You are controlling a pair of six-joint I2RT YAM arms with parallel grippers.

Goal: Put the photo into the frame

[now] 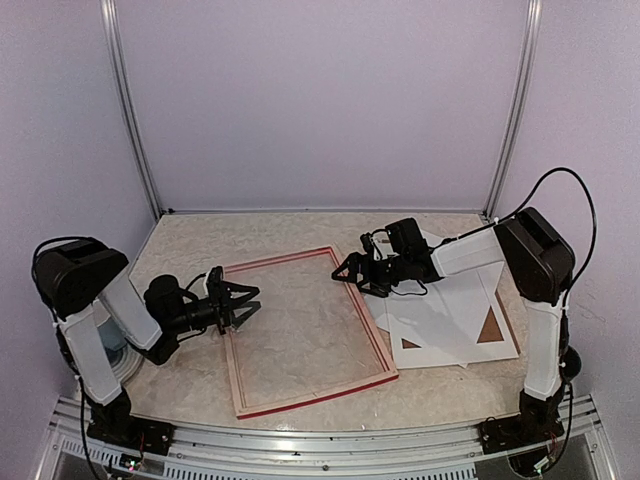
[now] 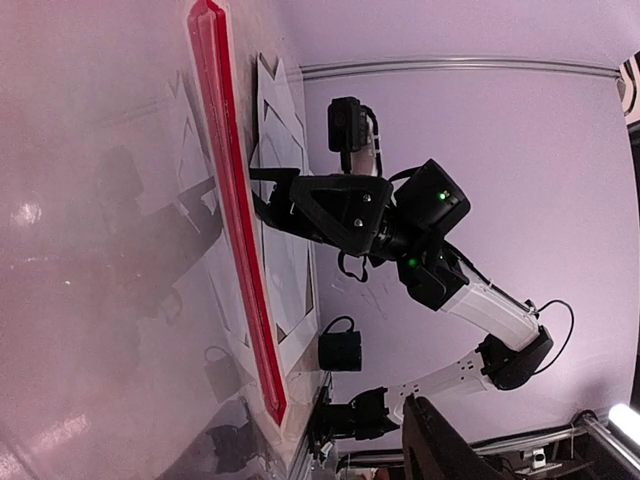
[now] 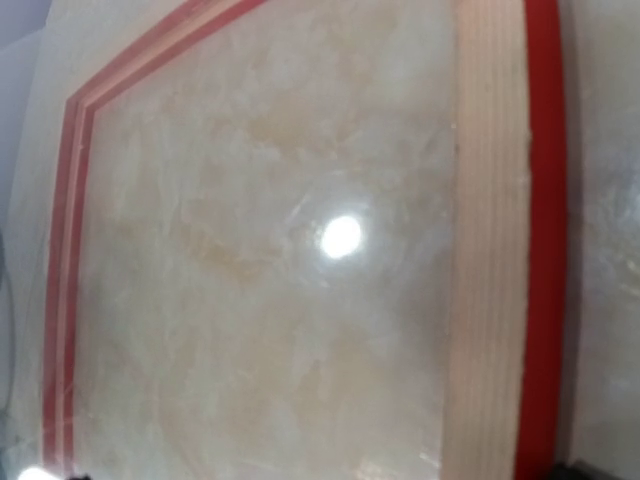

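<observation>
A wooden frame with red edging and a clear pane (image 1: 300, 330) lies in the middle of the table; its red edge also fills much of the right wrist view (image 3: 543, 250). My left gripper (image 1: 245, 300) is at the frame's left side, fingers apart. My right gripper (image 1: 350, 270) is at the frame's upper right side with its fingers apart, also seen from the side in the left wrist view. White sheets (image 1: 440, 330) lie right of the frame, partly under the right arm; I cannot tell which is the photo.
Round dish-like items (image 1: 120, 350) sit at the far left behind the left arm. The back of the table (image 1: 230, 230) is clear. Walls enclose the table on three sides.
</observation>
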